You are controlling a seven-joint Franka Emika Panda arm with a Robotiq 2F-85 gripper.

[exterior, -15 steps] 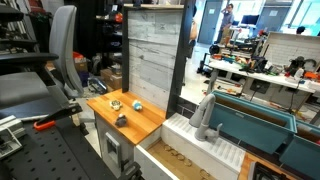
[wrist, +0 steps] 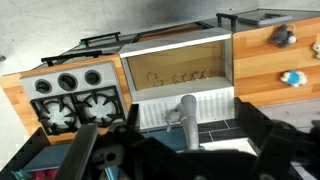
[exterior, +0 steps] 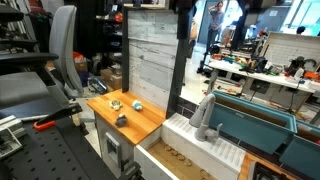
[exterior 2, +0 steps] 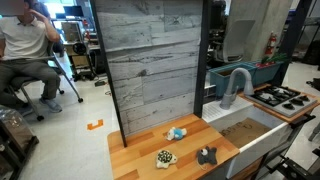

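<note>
My gripper stands open high above the sink, its dark fingers (wrist: 265, 150) wide apart with nothing held between them. Beneath it in the wrist view are the grey faucet (wrist: 188, 108) and the white sink (wrist: 215, 105). Three small plush-like items lie on the wooden counter, clear of the gripper: a pale, dark-spotted one (exterior 2: 166, 158), a blue and white one (exterior 2: 176, 133) and a grey one (exterior 2: 207, 155). Exterior view 1 shows dark gripper parts (exterior: 222, 40) at the top edge.
A stove with burners (wrist: 82, 105) adjoins the sink on the side away from the plush items. Behind the counter rises a wood-plank wall (exterior 2: 160, 80). Teal bins (exterior: 250, 122) stand behind the faucet. The sink's basin (exterior 2: 243, 132) holds several small rings.
The gripper has come into exterior view 1 at the top, above the sink; it was out of view about a second ago. The counter items have not moved.
</note>
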